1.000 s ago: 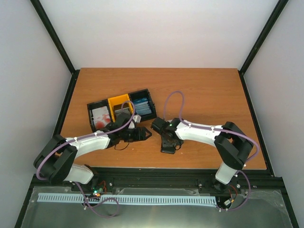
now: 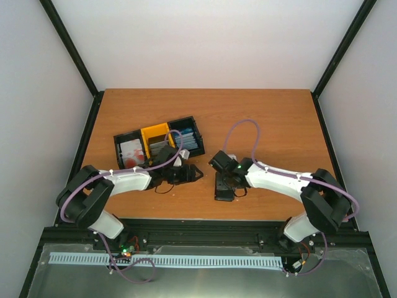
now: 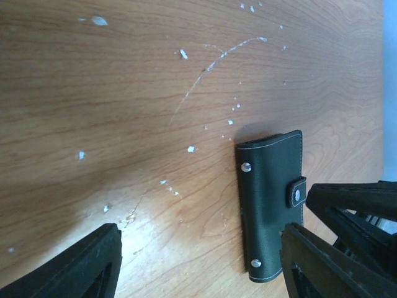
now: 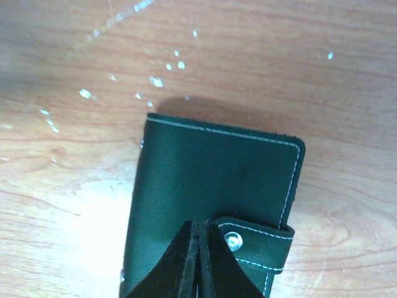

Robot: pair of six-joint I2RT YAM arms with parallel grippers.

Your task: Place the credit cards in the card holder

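Observation:
The black card holder (image 3: 271, 205) lies closed on the table, its strap snapped down, as both wrist views show. My right gripper is shut with nothing between its fingers, its tips over the holder near the snap. In the left wrist view my left gripper has its fingers parted and empty; its right finger overlaps the holder's lower right edge in that view. Cards (image 2: 185, 139) stand in the right compartment of a divided tray in the top view. Whether the holder contains any cards is hidden.
The tray (image 2: 155, 129) has black outer compartments and a yellow middle one, and stands behind my left arm. White and red papers (image 2: 131, 153) lie in its left compartment. The table (image 2: 267, 118) is bare at the back and right.
The card holder has shifted slightly to the right. My right arm has moved right and my left gripper slightly right as well. The fingers of my right gripper closed near the card holder's snap but didn't catch hold of the holder. The tray has stayed put.

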